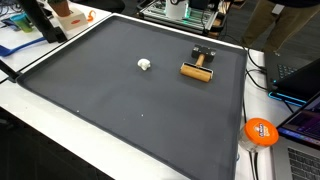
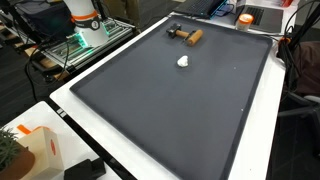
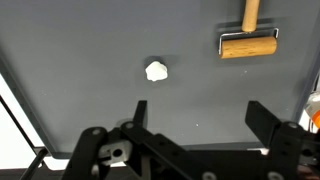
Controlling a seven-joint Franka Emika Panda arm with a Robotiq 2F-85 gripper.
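My gripper is open in the wrist view, its two dark fingers far apart and nothing between them. It looks down from above the grey board. Ahead of the fingers lies a small white crumpled piece, apart from both of them. A roller with a tan cylinder and wooden handle rests on the board farther to the right. Exterior view 1 has the white piece near the board's far side and the roller to its right. In exterior view 2 the roller lies beyond the white piece.
An orange-lidded container stands on the white table beside the board, near laptops. A potted plant and a pale box are at the near left in exterior view 2. Most of the board is bare.
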